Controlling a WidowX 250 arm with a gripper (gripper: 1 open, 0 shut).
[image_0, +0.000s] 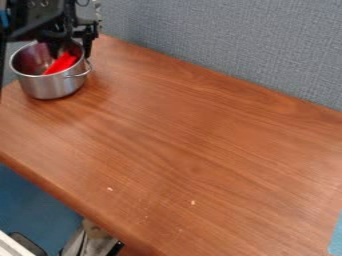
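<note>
A steel pot with side handles stands at the far left end of the wooden table, holding a red object. My black gripper is over the pot's rim at the top left, open, its lower parts partly against the dark inside of the pot.
The wooden tabletop is clear across the middle and right. A grey padded wall runs along the back. Blue floor shows below the left edge, with some equipment at the bottom left.
</note>
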